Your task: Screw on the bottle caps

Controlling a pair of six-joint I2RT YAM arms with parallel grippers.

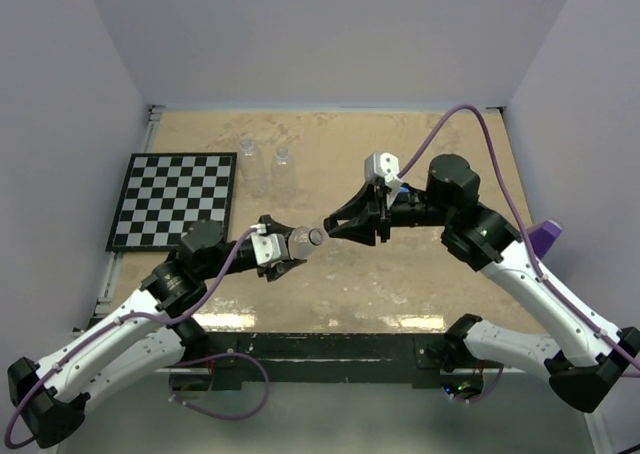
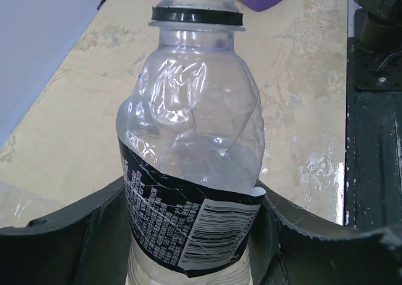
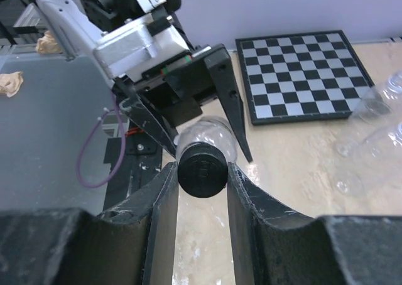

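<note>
A clear plastic bottle (image 2: 195, 109) with a black label and a black ring under its bare neck stands between the fingers of my left gripper (image 1: 284, 250), which is shut on it. In the top view the bottle's mouth (image 1: 316, 236) points right, toward my right gripper (image 1: 328, 226). That gripper is shut on a black cap (image 3: 202, 171), held at its fingertips. From the right wrist view, the cap lies in front of the bottle (image 3: 210, 133) and hides its mouth. A small gap shows between cap and bottle in the top view.
Two clear bottles, one (image 1: 251, 160) beside another (image 1: 283, 171), are at the back left of the table. A black-and-white checkerboard (image 1: 172, 202) lies to their left. A purple object (image 1: 543, 237) is at the right edge. The table's middle right is free.
</note>
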